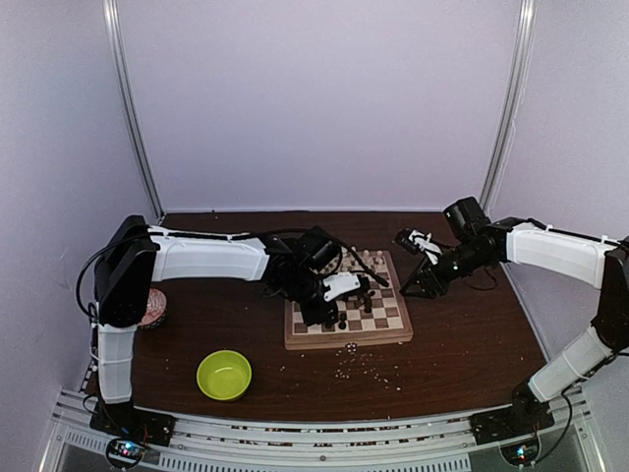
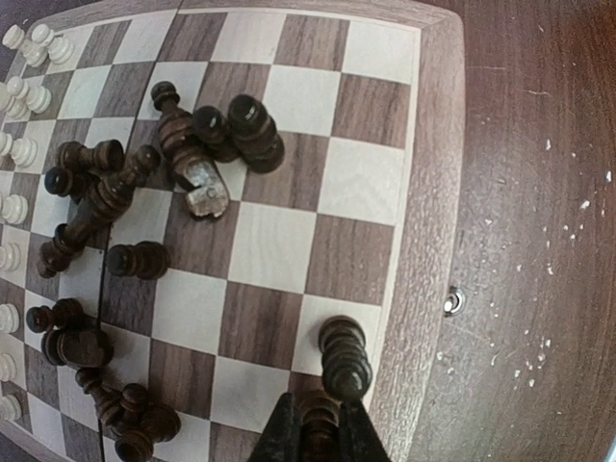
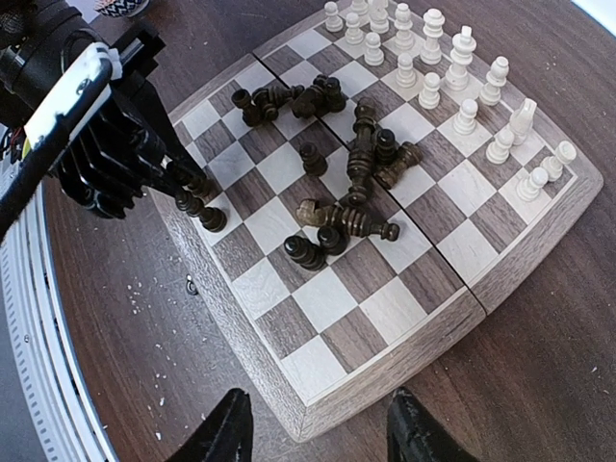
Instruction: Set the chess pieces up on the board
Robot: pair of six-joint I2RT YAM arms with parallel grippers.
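The wooden chessboard (image 1: 383, 324) carries white pieces standing along the back, seen in the right wrist view (image 3: 460, 63). Dark pieces lie tumbled or stand in the middle. My left gripper is shut on a dark piece low over the board's near edge, beside a standing dark piece (image 2: 344, 358). My right gripper is open off the board's right side, nothing between its fingers.
A green bowl (image 1: 224, 376) sits front left, a patterned bowl (image 1: 151, 309) further back left, partly hidden by the left arm. Small white bits (image 1: 364, 369) lie in front of the board.
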